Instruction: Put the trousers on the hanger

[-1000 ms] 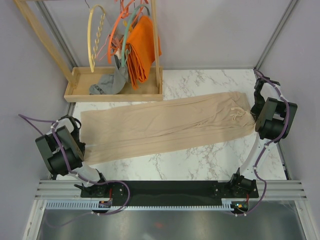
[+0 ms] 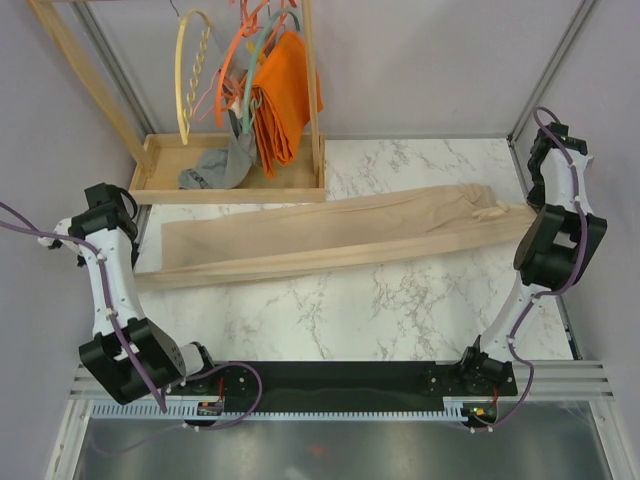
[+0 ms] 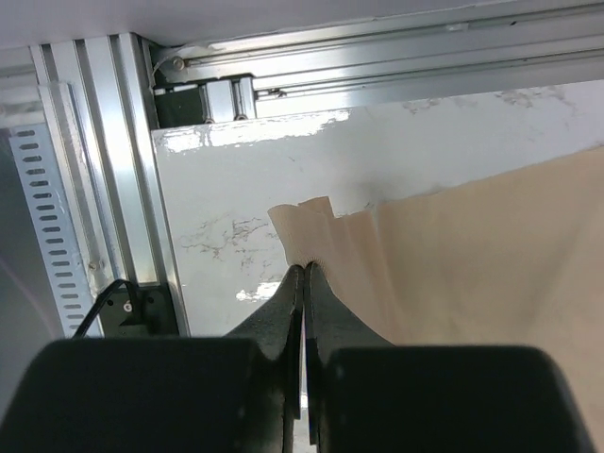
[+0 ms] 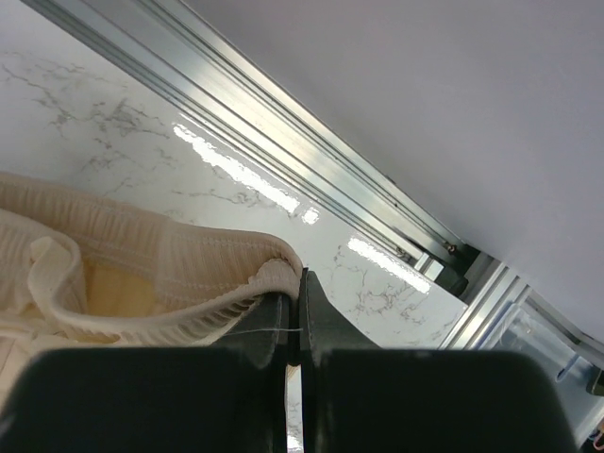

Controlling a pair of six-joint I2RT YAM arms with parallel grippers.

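Beige trousers (image 2: pixel 320 225) stretch across the marble table, their near side lifted into a long taut band between both grippers. My left gripper is shut on a thin folded end of the fabric. My right gripper is shut on the trousers' ribbed waistband (image 4: pixel 217 255). Coloured hangers, yellow (image 2: pixel 181 70), orange and mint, hang on a wooden rack (image 2: pixel 315 90) at the back left.
An orange cloth (image 2: pixel 285 100) and a grey cloth (image 2: pixel 215 170) are at the rack. The marble table (image 2: pixel 330 320) is clear in front of the trousers. Walls and metal rails border both sides.
Both grippers have risen and moved outward and toward the back, drawing the trousers' near side up and over toward the far side. My left arm moved most.
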